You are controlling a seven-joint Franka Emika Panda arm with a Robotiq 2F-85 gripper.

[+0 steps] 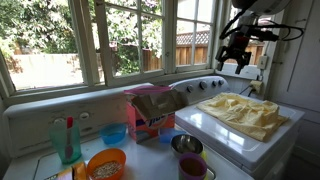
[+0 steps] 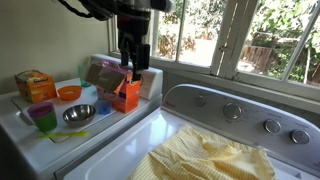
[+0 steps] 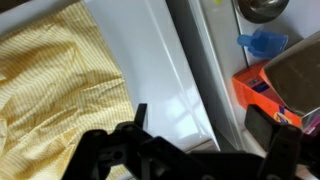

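Note:
A pale yellow striped cloth (image 1: pixel 243 115) lies rumpled on the white machine top at the right; it fills the left of the wrist view as well (image 3: pixel 65 85). My gripper is open above the machine, its two dark fingers wide apart with only the white lid and gap beneath. From the other side, the gripper (image 2: pixel 134 62) hangs high near the orange box (image 2: pixel 126 95), well clear of the cloth. It is not directly over the box.
On the neighbouring machine stand an orange bowl (image 1: pixel 105 164), a green cup (image 1: pixel 66 143), a metal bowl (image 1: pixel 187 145), a purple cup (image 1: pixel 192 167) and a blue scoop (image 3: pixel 262 43). Control panels and windows line the back. Bare white lid (image 2: pixel 150 135) surrounds the cloth.

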